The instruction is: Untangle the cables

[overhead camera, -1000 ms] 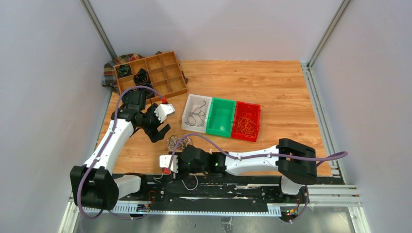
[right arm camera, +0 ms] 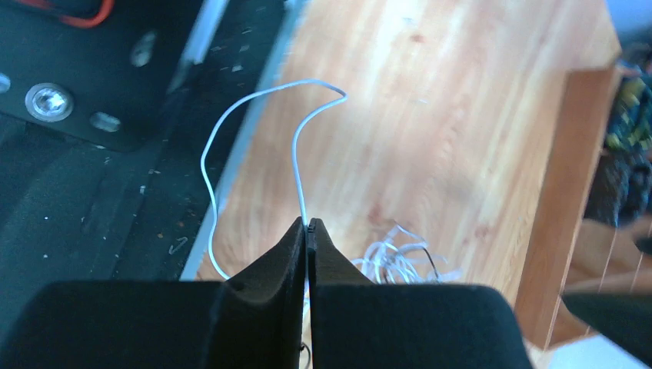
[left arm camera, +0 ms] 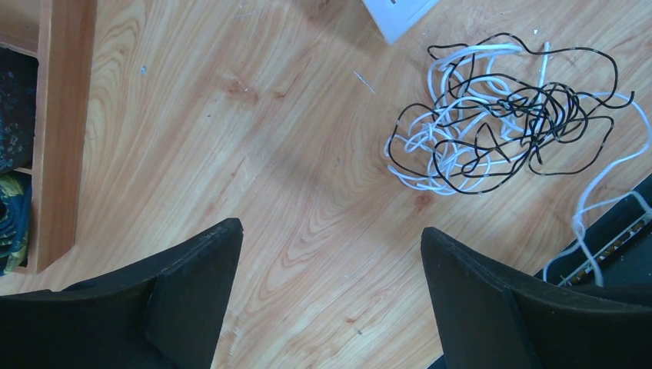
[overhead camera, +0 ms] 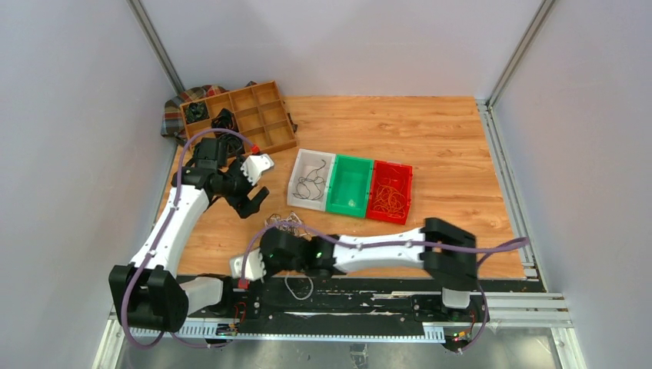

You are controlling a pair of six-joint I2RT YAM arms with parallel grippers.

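A tangle of white and black cables (left arm camera: 511, 115) lies on the wooden table in the left wrist view. From it, a white strand loops over the dark front edge at the right. My left gripper stands open above bare wood, apart from the tangle, nothing between its fingers. In the right wrist view my right gripper is shut, with the white cable (right arm camera: 298, 165) running into the line between its fingertips. Part of the tangle (right arm camera: 396, 257) shows blurred beyond it. From the top, the right arm covers part of the tangle (overhead camera: 286, 221) and hides its own fingertips.
White (overhead camera: 311, 201), green (overhead camera: 350, 184) and red (overhead camera: 390, 217) bins stand behind the tangle; the white and red ones hold cables, the green is empty. A wooden divided box (overhead camera: 265, 115) sits at the back left. The table's right side is clear.
My right arm has swung left, now covering part of the tangle. The left arm has shifted only slightly and stays open.
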